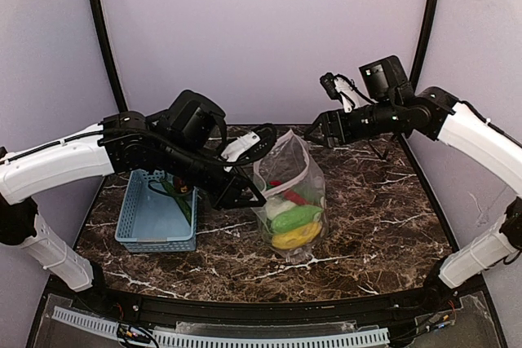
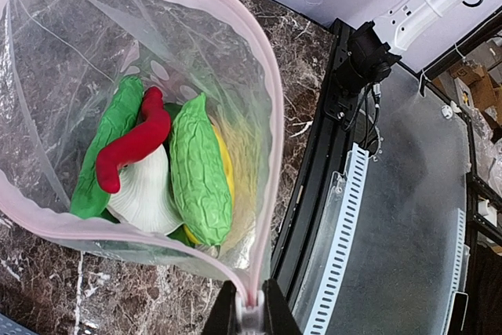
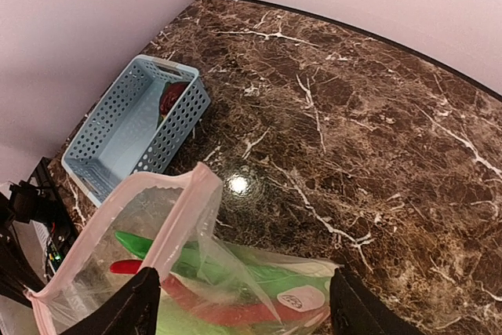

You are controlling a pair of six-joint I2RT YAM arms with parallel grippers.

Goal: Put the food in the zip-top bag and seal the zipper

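The clear zip top bag (image 1: pixel 317 193) hangs with its pink-edged mouth wide apart, and its bottom reaches toward the table. Inside it, the left wrist view shows a red pepper (image 2: pixel 141 137), a white bulb (image 2: pixel 145 190), a green bumpy vegetable (image 2: pixel 200 170), a long green one (image 2: pixel 104 147) and a bit of yellow. My left gripper is shut on one corner of the bag's rim (image 2: pixel 271 100). Just beyond the opposite rim corner is my right gripper, its fingers (image 3: pixel 129 304) spread apart; nothing shows held between them, though the bag lies behind and below.
A blue basket (image 1: pixel 155 244) stands at the left of the marble table, with a long green vegetable (image 1: pixel 178 201) and a dark red item (image 3: pixel 171 98) inside. Bare tabletop (image 1: pixel 383 226) lies to the right of the bag.
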